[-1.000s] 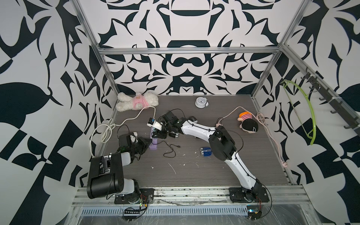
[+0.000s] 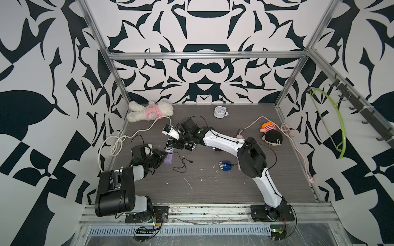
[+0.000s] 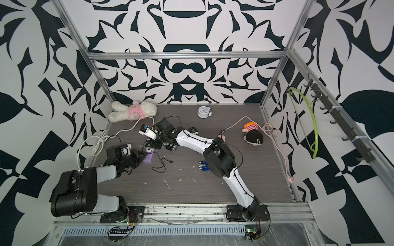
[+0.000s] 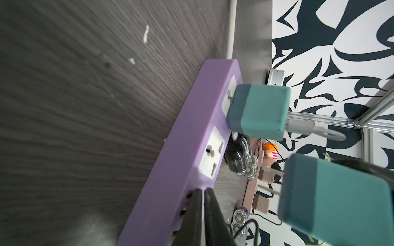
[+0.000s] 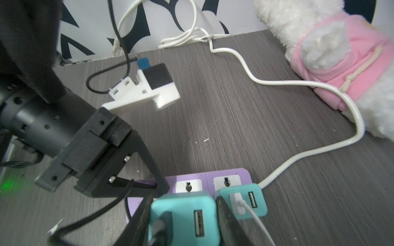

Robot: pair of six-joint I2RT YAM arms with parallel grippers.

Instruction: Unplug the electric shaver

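Note:
A purple power strip [image 4: 180, 135] lies on the table with one teal adapter [image 4: 258, 108] plugged in near its corded end. Another teal adapter [image 4: 328, 196] is clear of the strip, its prongs bare in the left wrist view. My right gripper is shut on that adapter, a finger on each side. At the strip's lower part, the fingers of my left gripper are nearly together; what they pinch is hidden. A black cord [image 5: 88, 217] runs close beside the left fingers. Shaver-like round heads [image 4: 248, 166] show beyond the strip.
A white plush toy [image 2: 149, 110] lies at the back left, beside a white cable [image 2: 141, 129]. A blue shaver-like item [image 2: 225, 165] and a white alarm clock [image 2: 220, 112] are farther right. A striped doll [image 2: 270, 134] sits at the right. The front of the table is mostly free.
My right arm has shifted slightly, its elbow moving right. The black cord's loose end on the table has slid a little left. My left arm is nearly still.

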